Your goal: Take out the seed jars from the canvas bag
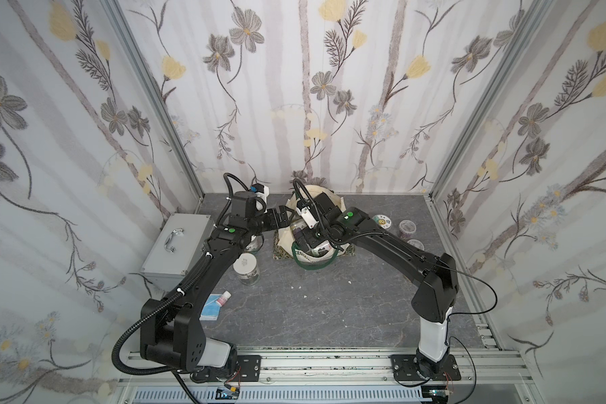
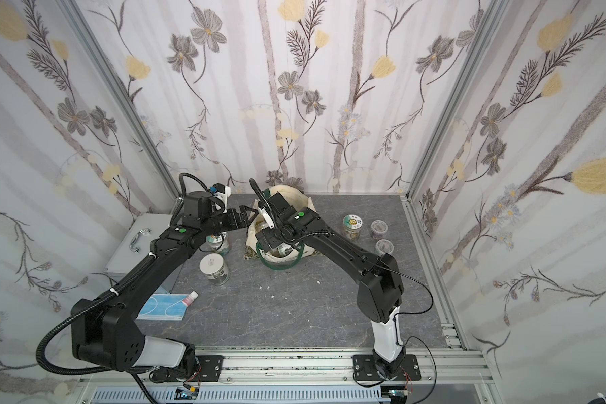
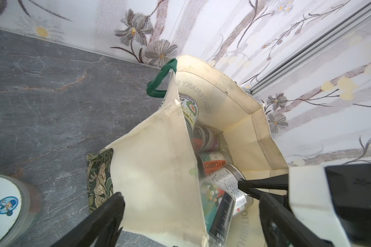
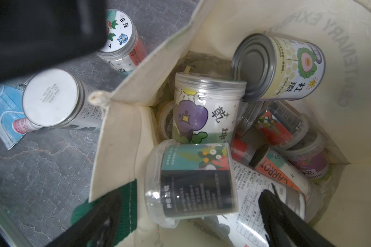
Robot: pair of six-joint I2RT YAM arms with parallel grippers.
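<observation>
The cream canvas bag (image 3: pixel 152 173) with green handles holds several jars and cans: a purple-character jar (image 4: pixel 208 111), a jar with a vegetable label (image 4: pixel 195 185), a yellow-label can (image 4: pixel 296 65), a carrot can (image 4: pixel 276 168) and others. My right gripper (image 2: pixel 272 232) is over the bag's front, its open fingers around, or just above, the vegetable-label jar in the right wrist view; contact cannot be told. My left gripper (image 1: pixel 282 217) stands open at the bag's left side, above its edge, nothing between its fingers.
Jars stand left of the bag (image 2: pixel 214 268) and right of it (image 2: pixel 352 226). A grey metal box (image 1: pixel 169 249), a blue mask (image 2: pixel 160 306) and a small tube lie at left. The front middle table is clear.
</observation>
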